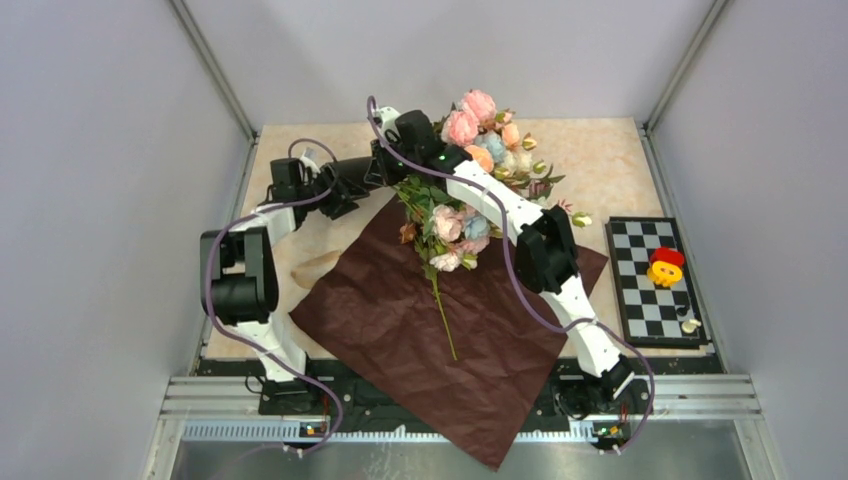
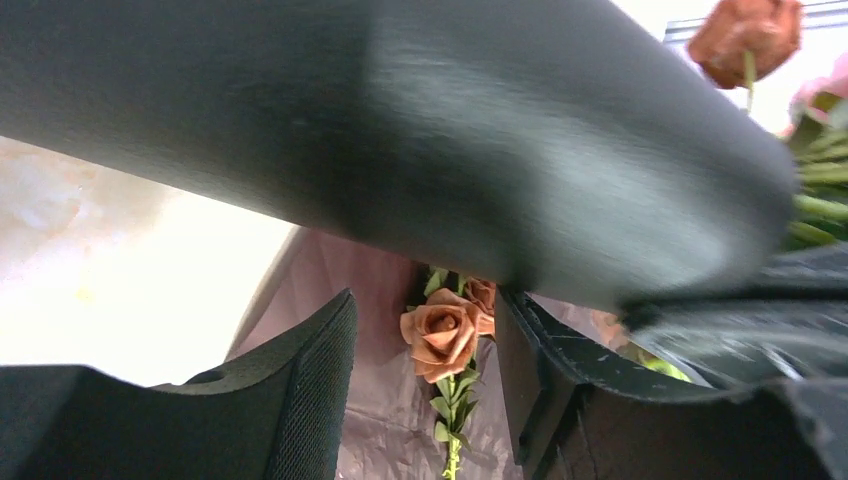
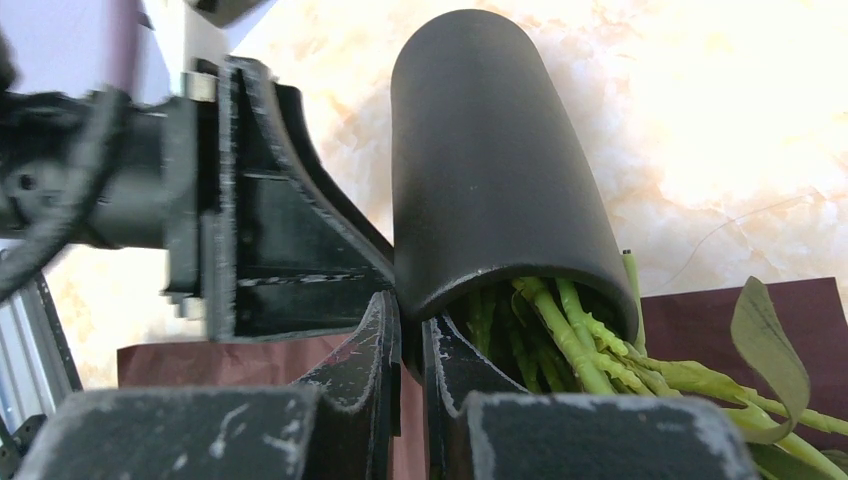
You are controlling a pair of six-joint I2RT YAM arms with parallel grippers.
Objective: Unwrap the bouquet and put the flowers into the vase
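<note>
The black vase [image 1: 352, 171] is held tilted in the air over the table's back left. In the right wrist view, several green stems [image 3: 565, 340] run into the mouth of the vase [image 3: 490, 170]. Pinched on its rim is my right gripper, shut. My left gripper sits against the vase's side; its fingers are apart, with the vase [image 2: 420, 150] across their tips, and whether they grip it is unclear. The mixed bouquet [image 1: 475, 150] spreads right of the mouth. A loose orange rose [image 2: 442, 335] lies on the cloth below.
A brown cloth [image 1: 430, 370] covers the middle of the table and hangs over the front edge. To the right lies a checkered board [image 1: 637, 290] with a red and yellow toy [image 1: 665, 268]. The table's left side holds a pale patch [image 1: 316, 268].
</note>
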